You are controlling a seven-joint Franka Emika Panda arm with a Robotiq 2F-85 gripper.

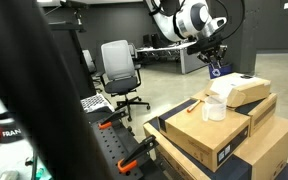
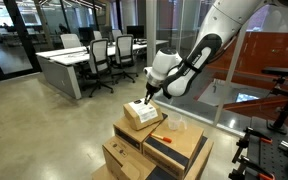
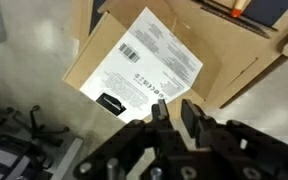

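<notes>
My gripper is open and empty in the wrist view, its two dark fingers apart above a small cardboard box [image 3: 212, 55] with a white printed label [image 3: 144, 65]. In exterior view 1 this upper box [image 1: 246, 91] sits at the back of the stacked boxes, and the white arm [image 1: 189, 22] reaches in above and behind it. Exterior view 2 shows the same box [image 2: 141, 112] at the stack's far left. In front of it are a clear, whitish container [image 1: 215, 107] and a thin orange object [image 1: 194, 105], both on a larger box.
Larger cardboard boxes [image 1: 206, 133] form the stack underneath. An office chair [image 1: 121, 72] stands behind it on the left in exterior view 1. Open floor [image 2: 54, 130] lies left of the boxes in exterior view 2, with desks and chairs farther back.
</notes>
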